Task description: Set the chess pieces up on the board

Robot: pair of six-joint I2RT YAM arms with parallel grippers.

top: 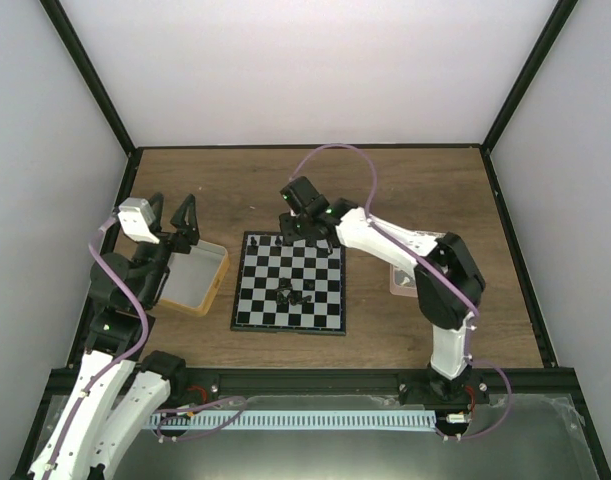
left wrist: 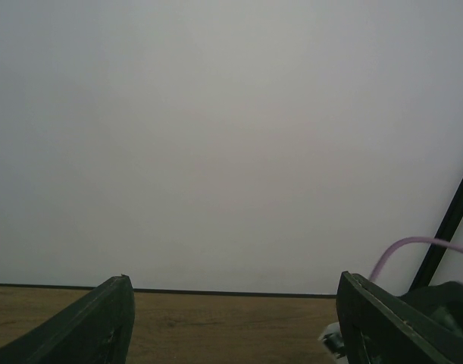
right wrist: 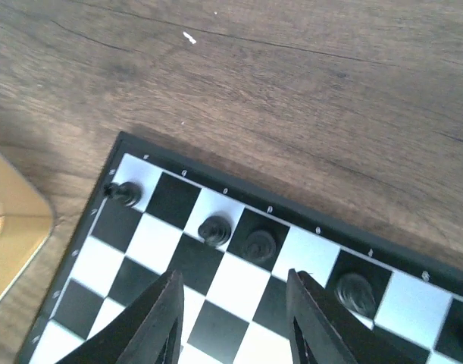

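The chessboard [top: 289, 312] lies mid-table with several dark pieces, some clustered near its middle. In the right wrist view, a dark piece [right wrist: 214, 230] and others [right wrist: 356, 293] stand along the back edge. My right gripper is above that end of the board, fingers apart, with nothing visible between them. My left gripper [top: 172, 212] is raised at the left above the table, open; its wrist view shows wall and table behind two separated fingers, and part of my right arm with its purple cable at the right.
A yellow-rimmed tray [top: 217, 280] sits left of the board. A clear container [top: 403, 283] with pieces is at the right, partly hidden by my right arm. The back of the table is clear.
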